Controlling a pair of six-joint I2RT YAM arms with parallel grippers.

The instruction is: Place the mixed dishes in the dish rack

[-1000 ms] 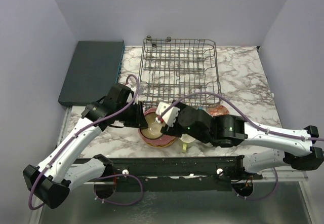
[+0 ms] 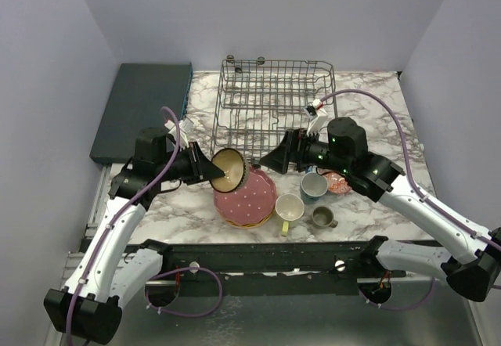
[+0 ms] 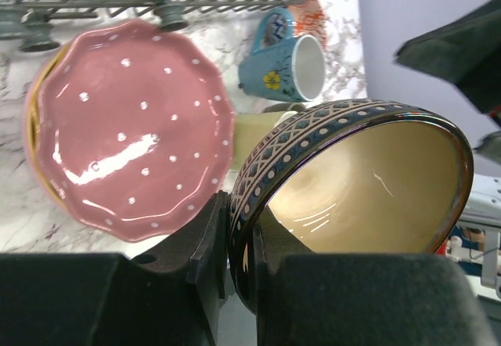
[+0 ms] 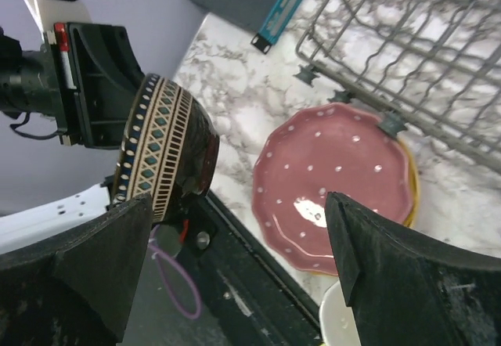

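My left gripper is shut on the rim of a bowl (image 3: 368, 182), cream inside with a dark patterned band outside. In the top view the bowl (image 2: 230, 171) is tilted on its side, above the left part of a pink dotted plate (image 2: 249, 193). That plate lies on the counter over a yellow-rimmed one. To the right, near the front edge of the rack, my right gripper (image 2: 283, 152) stands open, nothing between its fingers. The wire dish rack (image 2: 274, 103) at the back holds no dishes that I can see.
Right of the plates stand a pale cup with a yellow-green handle (image 2: 290, 207), a blue flowered mug (image 3: 283, 68), a small grey cup (image 2: 322, 216) and an orange patterned dish (image 2: 337, 182). A dark flat box (image 2: 141, 111) lies at back left.
My right arm has drawn back from over the plates and cups, up and to the right. The left gripper has moved slightly left with the bowl, which is now tipped more onto its side.
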